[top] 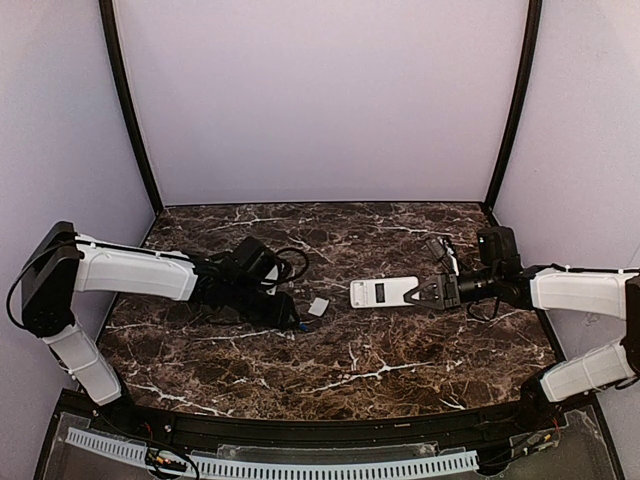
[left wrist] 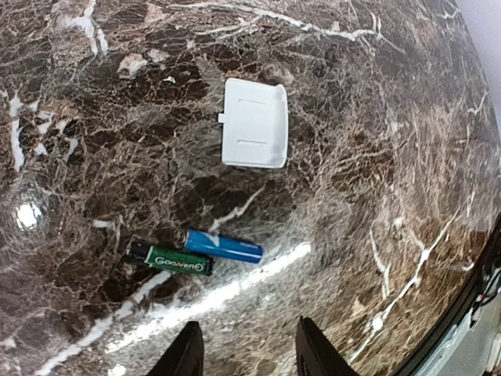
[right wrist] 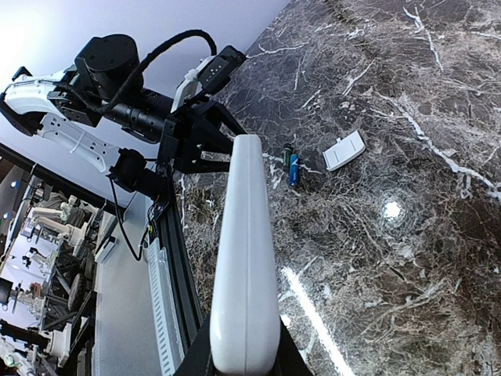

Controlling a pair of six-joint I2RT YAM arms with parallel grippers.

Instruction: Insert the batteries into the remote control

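Observation:
The white remote [top: 383,292] is held out over the table in my right gripper [top: 432,294], which is shut on it; in the right wrist view the remote [right wrist: 245,258] fills the middle. My left gripper hangs over the table, part open, with nothing seen between its fingers. Beyond its fingertips lie a green battery [left wrist: 174,262] and a blue battery [left wrist: 224,245] side by side. The white battery cover [left wrist: 254,124] lies apart from them, between the batteries and the remote in the top view.
The marble table [top: 390,365] is otherwise clear. Walls stand at the back and both sides, and a dark rail [top: 330,428] runs along the front edge.

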